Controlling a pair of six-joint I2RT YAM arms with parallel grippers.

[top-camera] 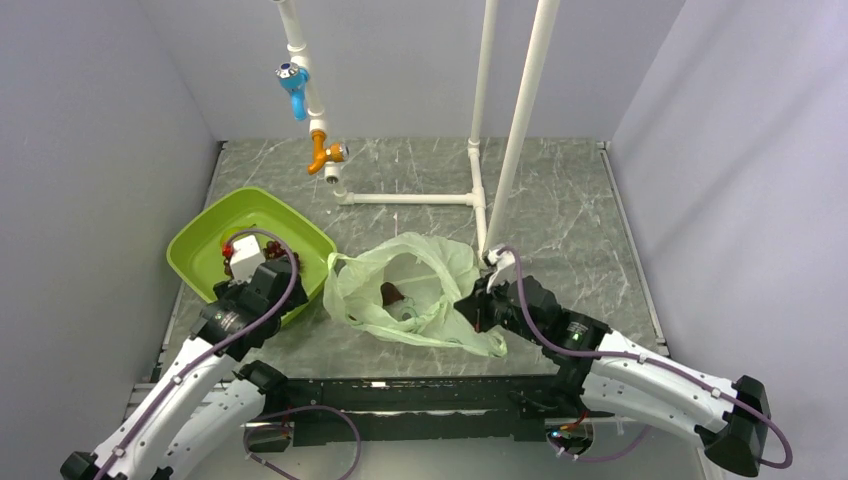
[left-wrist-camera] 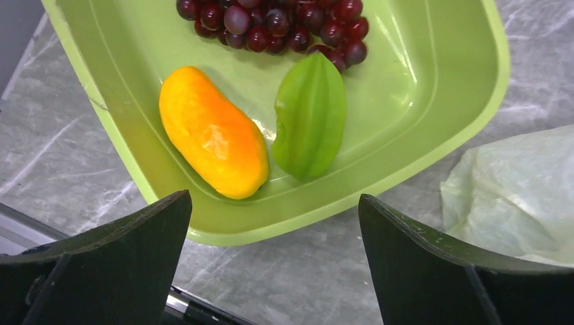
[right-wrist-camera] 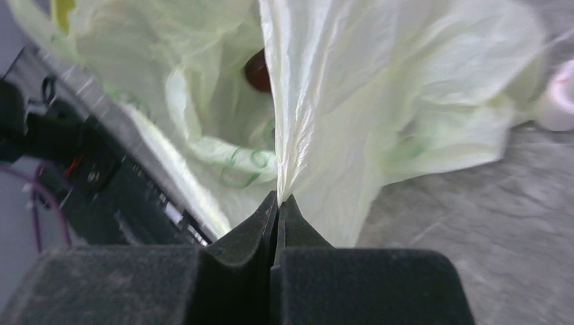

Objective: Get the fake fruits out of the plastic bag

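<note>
The pale green plastic bag (top-camera: 420, 280) lies crumpled and open on the counter, a dark brown fruit (top-camera: 392, 294) inside. My right gripper is shut on a pinched fold of its film, pulled up in the right wrist view. My left gripper hangs open over the green tray (left-wrist-camera: 433, 81), where a mango (left-wrist-camera: 213, 139), a green starfruit (left-wrist-camera: 308, 115) and red grapes (left-wrist-camera: 271, 24) lie below it, with nothing between its fingers.
White pipes (top-camera: 410, 199) with blue and orange taps (top-camera: 320, 150) stand behind the bag and tray. Bare grey counter (top-camera: 570, 220) lies at the right, between pipes and side wall.
</note>
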